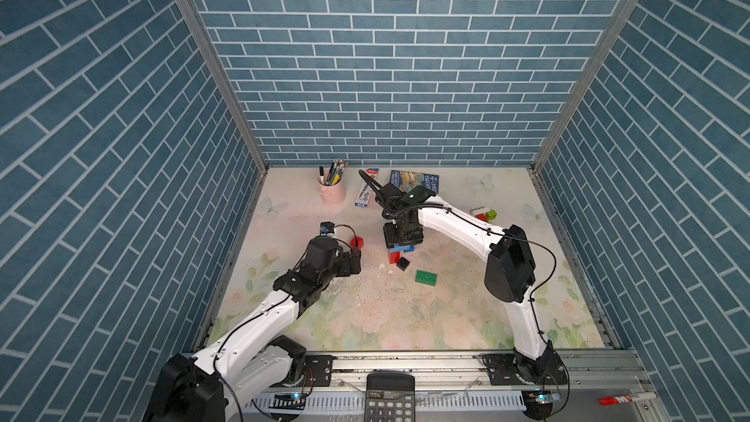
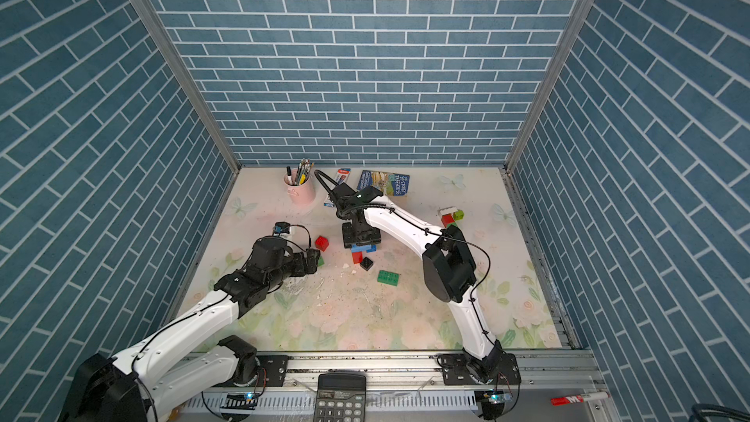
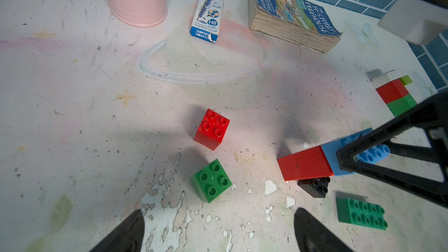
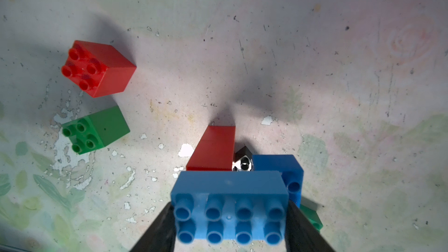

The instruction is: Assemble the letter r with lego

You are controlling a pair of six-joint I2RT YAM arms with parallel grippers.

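Observation:
My right gripper is shut on the ends of a long blue brick [image 4: 228, 184] at the top of an assembly. Beneath that brick shows a red column, with a second blue brick [image 4: 278, 162] projecting to one side in the right wrist view. Whether the column touches the table is hard to tell. A small black brick [image 3: 315, 186] sits close beside its red part; whether they are joined cannot be told. My left gripper stands open and empty, near a loose green brick [image 3: 211, 180] and a loose red brick [image 3: 211, 129].
A larger green brick [image 3: 361, 213] lies right of the black one. A small brick cluster [image 1: 484, 214] sits far right. Along the back stand a pink pen cup [image 1: 332, 192], a pencil box [image 3: 209, 7] and a book [image 3: 294, 15]. The front of the table is clear.

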